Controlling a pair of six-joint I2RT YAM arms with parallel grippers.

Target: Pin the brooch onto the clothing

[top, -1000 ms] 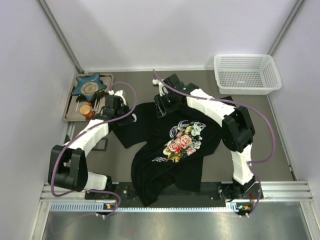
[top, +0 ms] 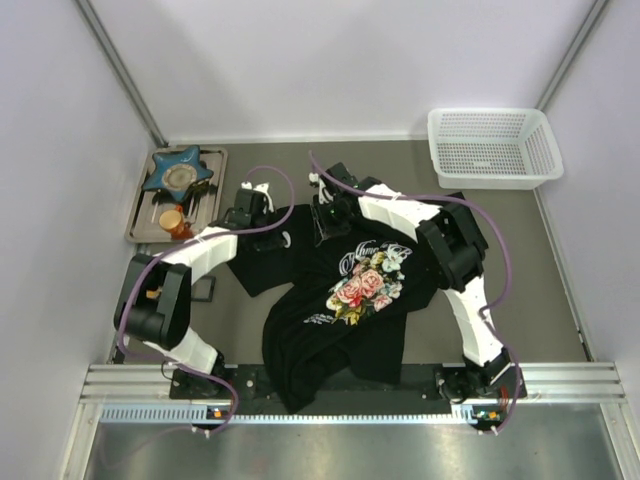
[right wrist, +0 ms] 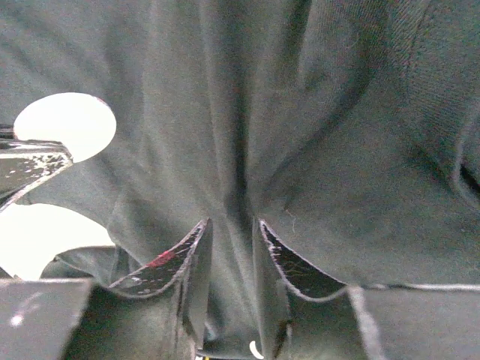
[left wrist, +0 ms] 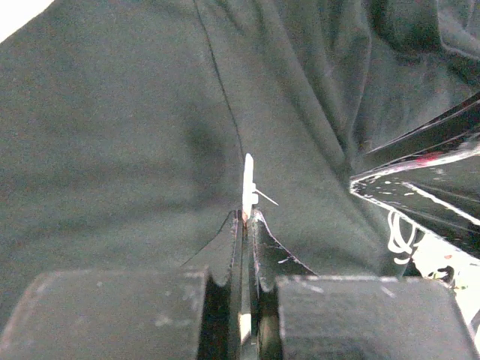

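A black T-shirt (top: 330, 360) with flower print and white lettering lies spread on the table. In the left wrist view a small white piece with a thin pin (left wrist: 249, 180), apparently the brooch, stands between the tips of my shut left gripper, held over the dark cloth. My right gripper is part open above folds of the shirt, with nothing visible between its fingertips. In the top view both grippers are over the upper part of the shirt, the left one to the left of the right one.
A steel tray (top: 144, 227) with a blue star dish (top: 160, 178) and an orange cup (top: 172, 222) stands at the left. A white basket (top: 493, 150) is at the back right. Bare table shows along the right side and behind the shirt.
The left arm has moved rightward over the shirt. The right arm has shifted slightly, its elbow drawing in to the left compared with one second ago.
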